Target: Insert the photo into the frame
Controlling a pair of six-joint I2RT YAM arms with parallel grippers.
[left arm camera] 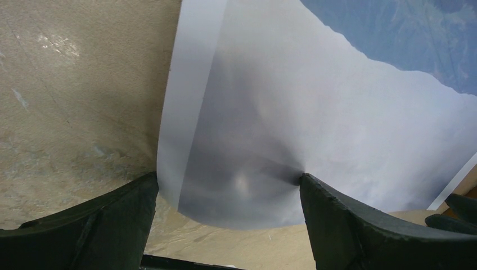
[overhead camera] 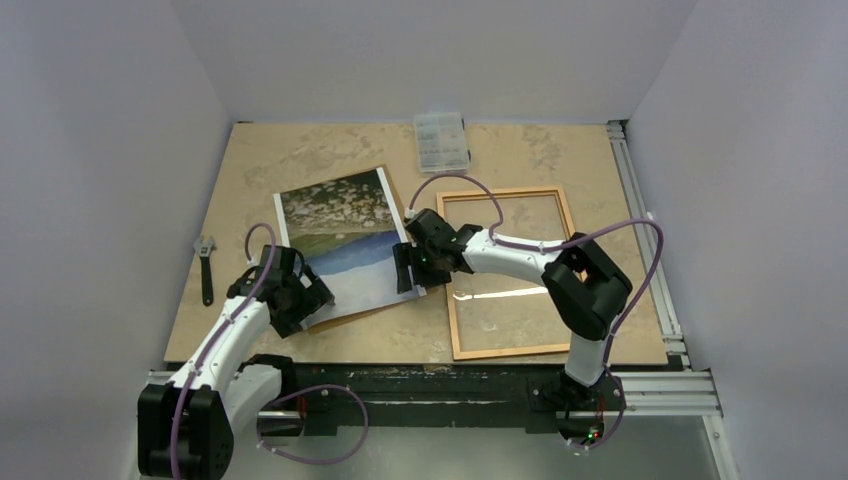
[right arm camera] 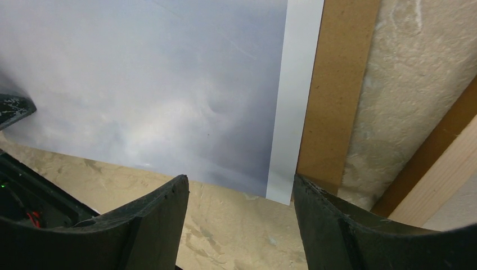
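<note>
The printed photo [overhead camera: 340, 215] lies on a brown board [right arm camera: 332, 101] left of the wooden frame [overhead camera: 505, 351], which has a clear pane inside. My left gripper stands open over the photo's near left corner, fingertips on or just above the paper. My right gripper is open at the near right corner, one fingertip at the white margin's edge; whether it touches is unclear. The brown board shows beyond the photo's right edge.
An adjustable wrench [overhead camera: 206, 275] lies at the far left. A clear compartment box [overhead camera: 440, 140] sits at the back. The bare table [overhead camera: 540, 150] is clear at the back right.
</note>
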